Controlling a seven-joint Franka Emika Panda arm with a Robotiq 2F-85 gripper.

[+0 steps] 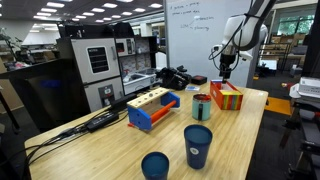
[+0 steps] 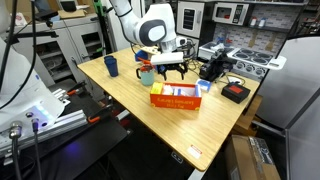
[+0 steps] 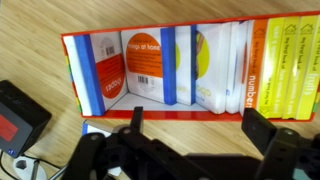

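A red open-topped box [image 3: 180, 114] of small board books fills much of the wrist view. An orange-and-white book [image 3: 145, 62] lies tilted in its left part, and several yellow-spined books [image 3: 285, 65] stand packed at the right end. Blue-and-white books [image 3: 182, 65] are between them, with some spare room at the left. My gripper is open, its two dark fingers [image 3: 262, 128] spread along the near edge of the box, nothing between them. From the side, the gripper [image 1: 225, 74] hangs just above the box [image 1: 226, 98].
A green-and-red tin [image 1: 201, 106] stands near the box, and two blue cups [image 1: 198, 145] are on the table's near side. A wooden rack [image 1: 153, 108] sits mid-table. A black box [image 2: 235, 92] lies at the right; the front table area [image 2: 190, 140] is otherwise bare.
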